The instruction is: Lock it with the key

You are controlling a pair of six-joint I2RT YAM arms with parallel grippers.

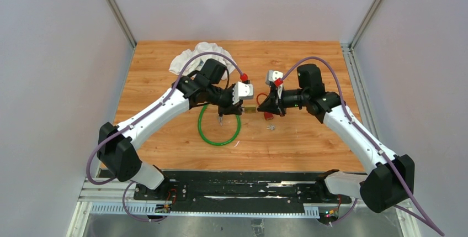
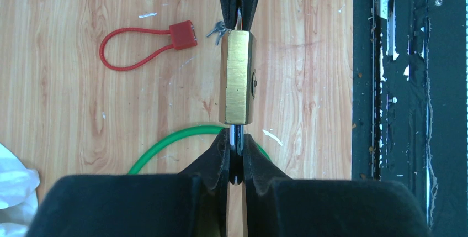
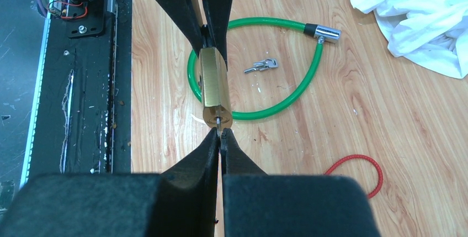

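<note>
A brass padlock (image 1: 249, 110) hangs in the air between the two grippers. My left gripper is shut on its steel shackle, with the padlock body (image 2: 237, 77) beyond the fingertips. In the right wrist view, a thin metal key blade enters the keyhole end of the padlock (image 3: 212, 82), right at my right gripper's tips. My right gripper is shut there; how much of the key sits between its fingers is hidden.
On the wooden table lie a green cable lock (image 3: 276, 107) with keys (image 3: 259, 66) inside its loop, a red cable lock (image 2: 182, 35) with small keys (image 2: 218, 30) beside it, and a white cloth (image 1: 201, 54) at the back.
</note>
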